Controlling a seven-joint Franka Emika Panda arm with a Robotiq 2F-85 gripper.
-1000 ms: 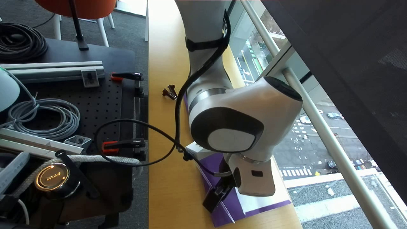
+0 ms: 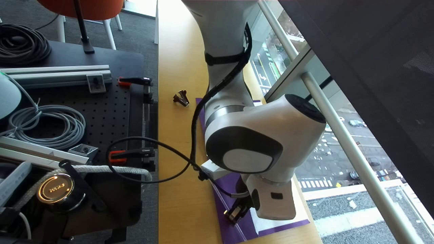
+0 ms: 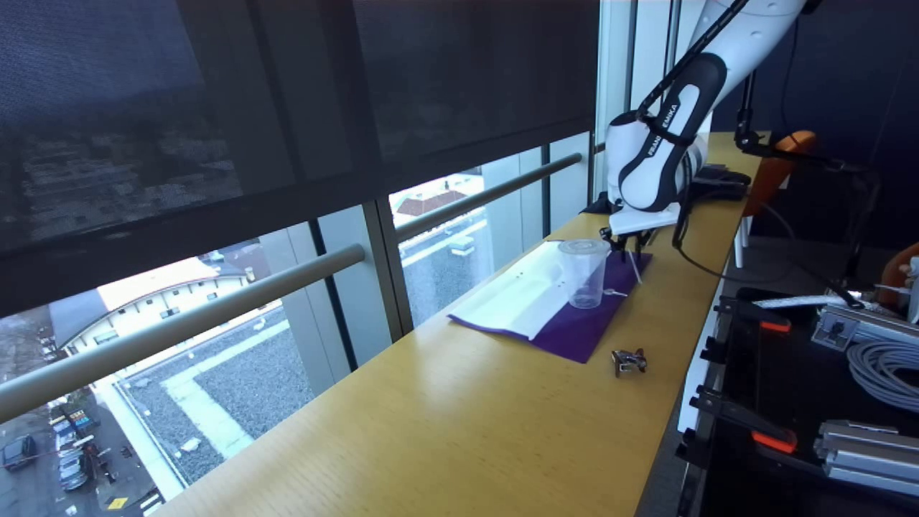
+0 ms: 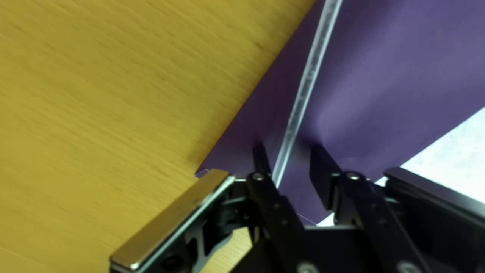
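Observation:
In the wrist view my gripper is partly open just over the purple sheet. A narrow clear strip [image 4: 303,88], like a utensil handle, runs between its fingers, with gaps visible on both sides. Exterior view 2 shows the clear utensil [image 3: 615,293] on the purple sheet [image 3: 579,332], its handle rising towards the gripper. A clear plastic cup [image 3: 584,274] stands upright beside it. In exterior view 1 the arm covers the cup and most of the gripper, and the fingertips cannot be made out there.
White paper [image 3: 508,297] lies over part of the purple sheet. A small shiny metal clip-like object [image 3: 629,361] sits on the bare wooden counter [image 3: 482,422]. A window railing [image 2: 346,130] runs along one side; a black cart [image 2: 101,105] with cables stands on the other.
In exterior view 1, the wrist and forearm have shifted down the picture and slightly right. The hanging cable has moved with them. The metal object and cart have stayed put.

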